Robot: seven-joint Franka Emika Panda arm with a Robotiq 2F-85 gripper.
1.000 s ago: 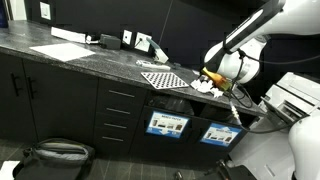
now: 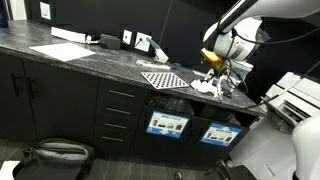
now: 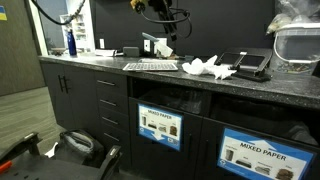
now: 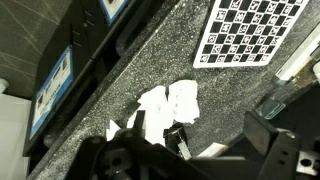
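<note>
Crumpled white paper or tissue (image 4: 158, 112) lies on the dark speckled counter, with another crumpled white piece (image 4: 183, 101) beside it. A small black item (image 4: 177, 140) lies close by, partly hidden by the gripper. My gripper is above the counter with its dark fingers wide apart and nothing held between them. From the second exterior view, the white crumpled pieces (image 3: 207, 68) sit right of the checkered board (image 3: 151, 66).
Two open-fronted bins under the counter carry "mixed paper" labels (image 3: 160, 123). A black tray-like box (image 3: 245, 62) and a clear container (image 3: 296, 45) stand on the right. White sheets (image 2: 62, 51) lie flat at the far left. A dark bag (image 2: 52, 160) rests on the floor.
The arm has risen away from the counter over the last second. The white pieces stay on the counter.
</note>
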